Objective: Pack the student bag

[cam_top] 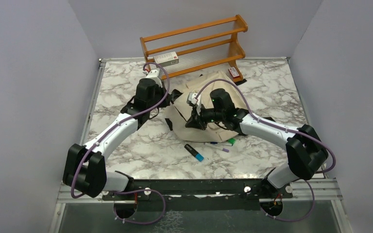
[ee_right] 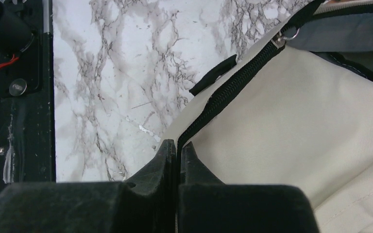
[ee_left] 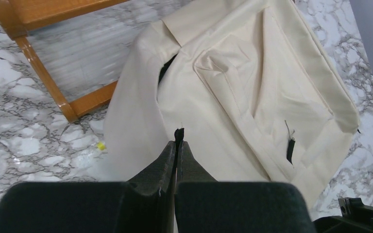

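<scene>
The cream bag lies spread on the table, largely under the arms in the top view. At its front left corner my right gripper is shut on the bag's edge, at the end of the black zipper. A metal zipper slider sits farther up that zipper, which is apart beyond the slider. My left gripper is shut over the bag, with a small black piece showing between its fingertips. Another black zipper pull lies on the cloth.
A wooden rack stands at the back, holding a white box and a small red box. A black and blue marker and a purple-ended pen lie in front of the bag. Both table sides are clear.
</scene>
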